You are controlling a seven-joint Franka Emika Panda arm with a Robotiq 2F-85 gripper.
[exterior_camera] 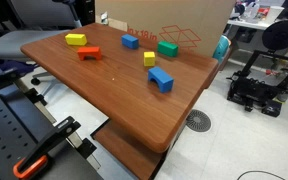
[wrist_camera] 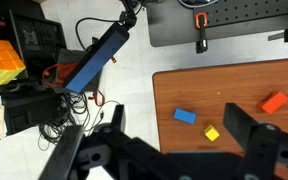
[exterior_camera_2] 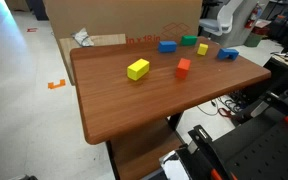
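My gripper stands open in the wrist view, its dark fingers spread along the lower left and lower right with nothing held between them. Beneath it on the brown table lie a blue block point(wrist_camera: 185, 116), a yellow block point(wrist_camera: 212, 132) and, to the right, a red block point(wrist_camera: 274, 102). Exterior view 1 shows the arched blue block point(exterior_camera: 160, 79) nearest the table's near right end, a small yellow block point(exterior_camera: 149, 59), a green block point(exterior_camera: 167, 48), another blue block point(exterior_camera: 130, 42), the red block point(exterior_camera: 90, 53) and a longer yellow block point(exterior_camera: 76, 39). The gripper cannot be made out in either exterior view.
A tall cardboard panel point(exterior_camera_2: 124, 18) borders the table's far side. Black mounting surface point(exterior_camera: 14, 140) with orange-handled clamps adjoins the table. Wide bare tabletop point(exterior_camera: 124, 85) lies between the blocks and the near edge. Cables and dark equipment point(wrist_camera: 84, 70) sit on the floor beside the table.
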